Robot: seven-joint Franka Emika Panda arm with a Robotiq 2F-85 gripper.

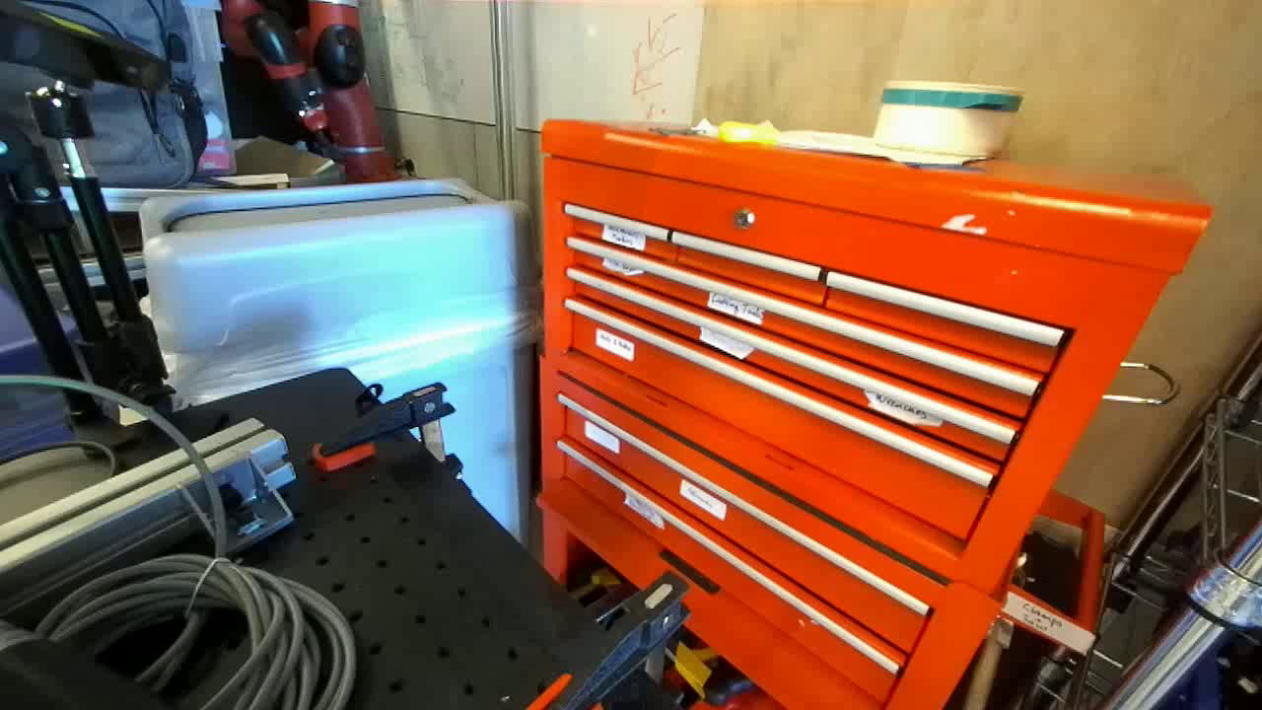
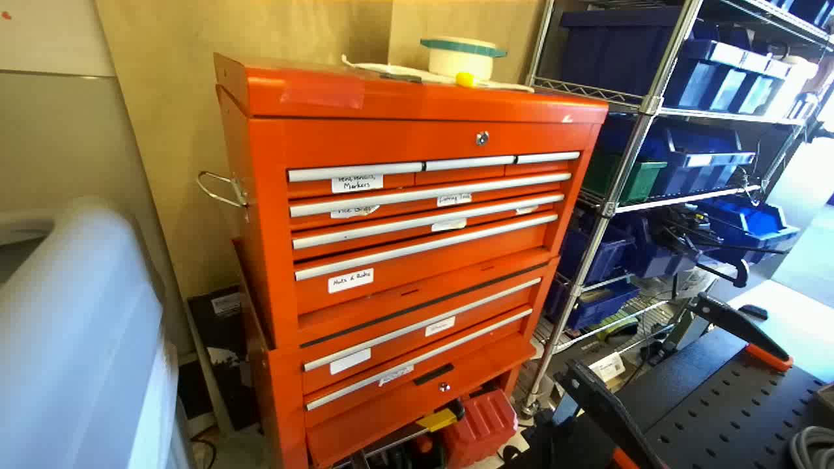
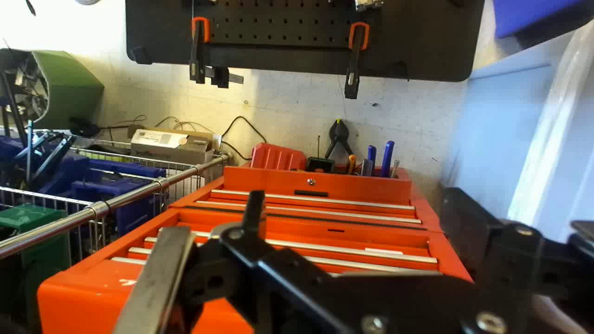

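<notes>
The main thing before me is a red tool chest (image 1: pixel 757 438) with long silver drawer handles and white labels. All its front drawers look closed in both exterior views. On the chest's top stand a white round tub with a green rim (image 2: pixel 462 58) and some flat white material. Seen from above in the wrist view, the chest (image 3: pixel 317 186) lies beyond my gripper's black linkages (image 3: pixel 312 295) and a grey metal plate (image 3: pixel 156 278). Its fingertips cannot be made out clearly, so whether the gripper is open or shut is unclear. Neither exterior view shows the gripper.
A black perforated table (image 1: pixel 402 568) carries clamps (image 1: pixel 390 420) and coiled grey cable (image 1: pixel 237 627). Wire shelving (image 2: pixel 649 109) with blue bins stands beside the chest. On the other side is a large white case (image 1: pixel 343 272). Bare floor (image 3: pixel 289 94) shows between chest and table.
</notes>
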